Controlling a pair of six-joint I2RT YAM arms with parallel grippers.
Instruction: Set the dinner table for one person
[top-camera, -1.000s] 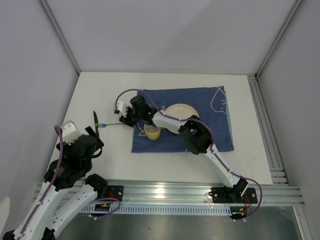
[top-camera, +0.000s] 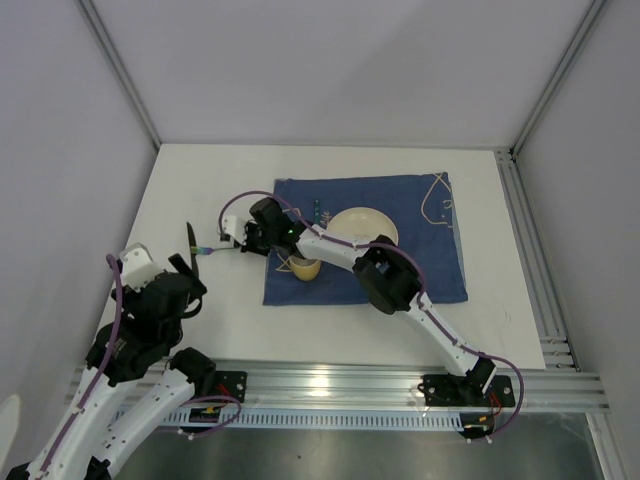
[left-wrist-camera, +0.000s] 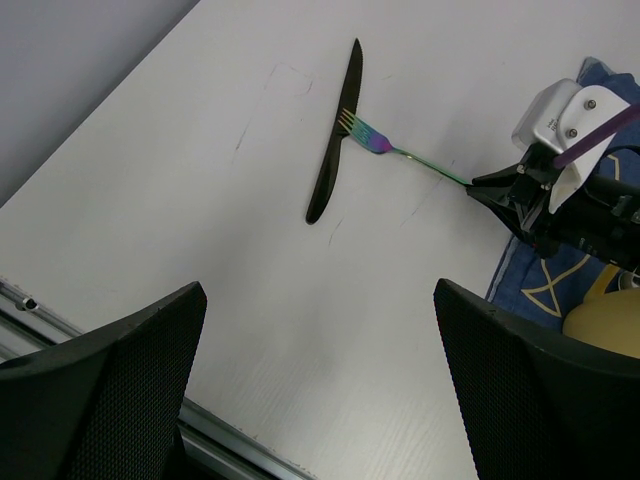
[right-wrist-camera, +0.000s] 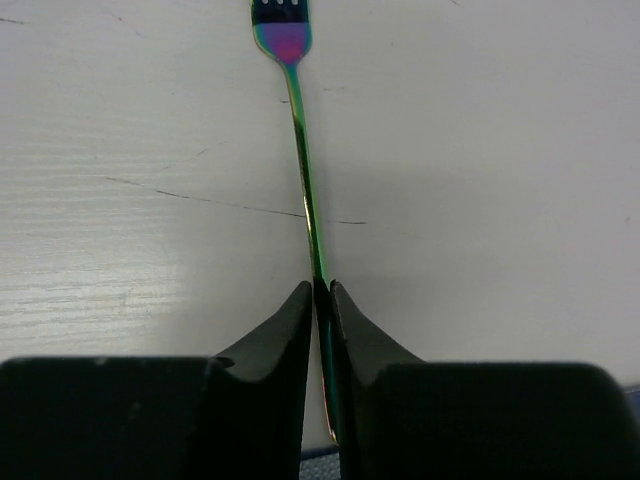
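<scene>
A rainbow fork (left-wrist-camera: 425, 163) lies on the white table beside the blue placemat, its tines by a black knife (left-wrist-camera: 335, 135). My right gripper is low over the handle's end, its fingertips nearly together around it; whether they grip it is unclear. On the placemat (top-camera: 360, 290) stand a pale plate (top-camera: 355, 220) and a yellow cup (top-camera: 306, 270), partly behind the right arm. My left gripper is open at the table's front left, nothing between its fingers.
Bare table lies left of and behind the cutlery. Another utensil (top-camera: 317, 210) is partly visible on the placemat behind the right arm. Metal rails run along the table's right side and front.
My right gripper has moved left and slightly down, off the placemat's edge toward the fork's handle. The left arm has not visibly moved.
</scene>
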